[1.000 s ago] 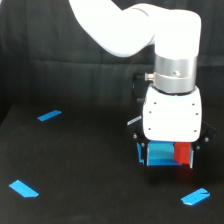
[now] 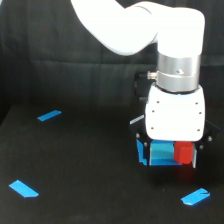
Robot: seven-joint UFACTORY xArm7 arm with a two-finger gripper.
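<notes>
On the right of the camera view, the white hand of my gripper [image 2: 174,143] points down just in front of or over a blue open-looking piece [image 2: 160,155]. A red block [image 2: 184,152] shows right below the hand, against the right part of the blue piece. The hand hides the fingertips, so whether they are apart or touch the red block cannot be made out.
Flat blue pieces lie apart on the dark table: one at the back left [image 2: 49,115], one at the front left [image 2: 23,188] and one at the front right [image 2: 195,197]. The table's middle and left are otherwise clear. A dark curtain hangs behind.
The hand has shifted slightly to the right and a little up in the picture. The red block has stayed in place. The loose blue pieces have stayed in place.
</notes>
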